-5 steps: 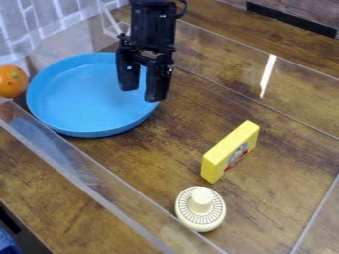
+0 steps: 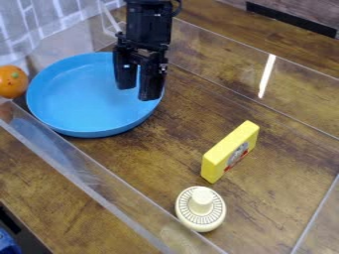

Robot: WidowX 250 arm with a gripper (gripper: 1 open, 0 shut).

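My black gripper (image 2: 137, 81) hangs over the right half of a blue plate (image 2: 66, 99), its two fingers pointing down and apart, with nothing visible between them. An orange fruit (image 2: 11, 81) sits at the left edge, beside the plate. A yellow box (image 2: 229, 149) stands on the wooden surface to the right, lower than the plate in view. A white round object (image 2: 200, 209) with a knob on top lies near the bottom middle.
A clear panel edge (image 2: 93, 189) runs diagonally across the lower left. A dark blue item (image 2: 11, 240) shows in the bottom left corner. The wooden surface is bare at the upper right.
My gripper has shifted slightly to the left over the plate. The objects have stayed where they were.
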